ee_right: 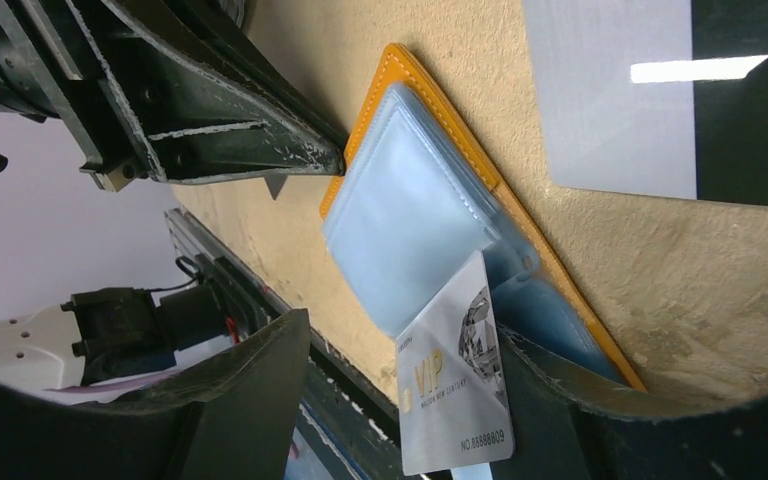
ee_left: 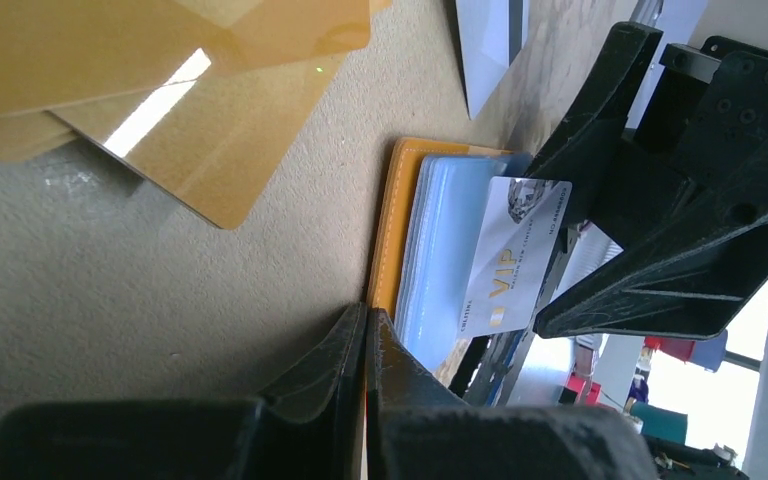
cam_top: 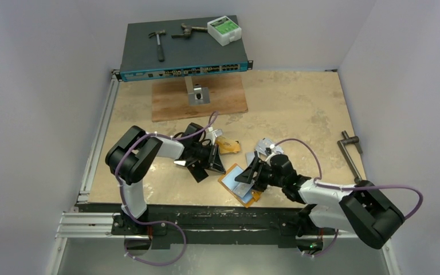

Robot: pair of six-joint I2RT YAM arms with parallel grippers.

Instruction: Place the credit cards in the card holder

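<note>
The card holder point(ee_right: 405, 185), orange-brown with clear bluish sleeves, lies open at the table's front. A white VIP card stands tilted at the sleeve's edge, its far end over the sleeve in the left wrist view; whether any of it is inside I cannot tell. My right gripper is open around the card, its fingers apart and the card closer to the right one. My left gripper is shut, tips against the holder's brown edge, nothing visible between them. Gold cards point(ee_left: 210, 130) and a silver card with a dark stripe point(ee_right: 660, 90) lie beyond the holder.
Black cards point(cam_top: 197, 172) lie under the left arm, and more pale cards point(cam_top: 269, 146) sit behind the right gripper. A wooden board point(cam_top: 229, 97) and a metal tool point(cam_top: 350, 160) are farther off. The table's right middle has an L-shaped metal tool lying on it.
</note>
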